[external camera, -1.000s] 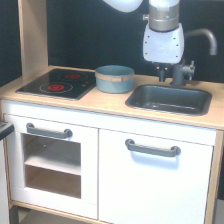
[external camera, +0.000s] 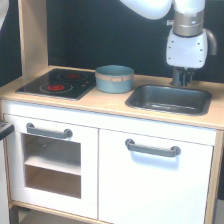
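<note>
My gripper point(external camera: 182, 78) points down just behind the sink point(external camera: 170, 99), beneath the white wrist of the arm. Its small dark fingers overlap the faucet base in the view, so I cannot make out whether they are open or shut, or touching the faucet. Part of the grey faucet spout point(external camera: 211, 42) shows to the right of the wrist; the rest is hidden. A blue-grey pot point(external camera: 114, 80) stands on the wooden counter between the stove and the sink, apart from the gripper.
At the counter's left is a black stovetop point(external camera: 58, 83) with red burner rings. Below are a cabinet with a windowed door point(external camera: 53, 165) and a white door point(external camera: 153, 175), both with dark handles. The counter's front strip point(external camera: 100, 106) is bare.
The arm has moved right and slightly down, bringing the gripper in front of the faucet. Pot, stovetop and cabinet doors stay as they were.
</note>
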